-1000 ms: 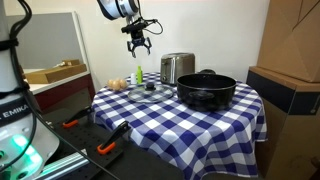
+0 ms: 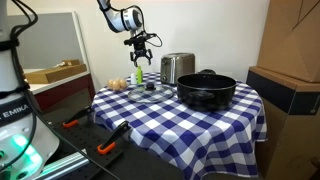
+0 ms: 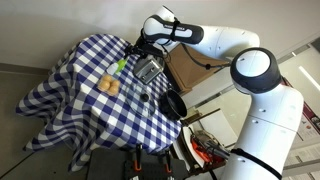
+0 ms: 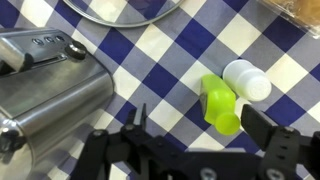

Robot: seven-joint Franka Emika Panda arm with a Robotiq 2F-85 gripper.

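Note:
My gripper stands open above the checked tablecloth. In the wrist view a green bottle (image 4: pixel 217 100) shows between its fingers, closer to the right one, with a clear gap on the left. Right against the green bottle is a small white bottle or cap (image 4: pixel 247 80). Exterior view 1 has the gripper (image 2: pixel 141 57) just above the green bottle (image 2: pixel 139 76) at the far side of the table. From the other exterior camera, the arm reaches over the table and the green bottle (image 3: pixel 119 67) is partly visible near the gripper. Whether the fingers touch the bottle cannot be told.
A metal toaster (image 4: pixel 60 90) stands to the left in the wrist view. A glass lid (image 2: pixel 150 93) lies on the cloth, and a large black pot (image 2: pixel 205 92) stands at the right. Round tan items (image 2: pixel 118 84) sit left of the lid.
My gripper has come down toward the green bottle over the last second. The objects on the table look unmoved.

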